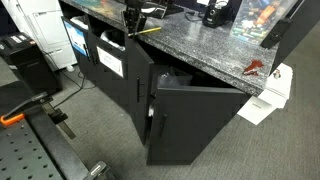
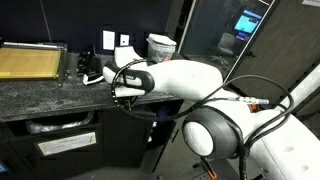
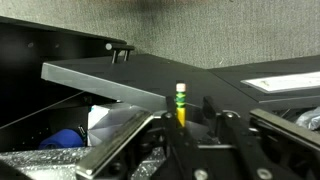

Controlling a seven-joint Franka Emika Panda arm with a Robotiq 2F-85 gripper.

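A thin yellow pencil-like stick (image 1: 147,31) is held in my gripper by the dark speckled countertop, close to its front edge. In the wrist view the stick (image 3: 181,103), yellow with green and white bands at one end, shows between my fingers, nearer the left one. My gripper stands partly open, closed on it. From outside, the gripper (image 1: 131,31) is low over the counter at the stick's left end.
Two dark cabinet doors (image 1: 190,125) stand open below the counter (image 1: 195,42). A red item (image 1: 253,67) lies at the counter's right, near a clear bin (image 1: 258,18). Bare carpet (image 1: 235,155) lies in front.
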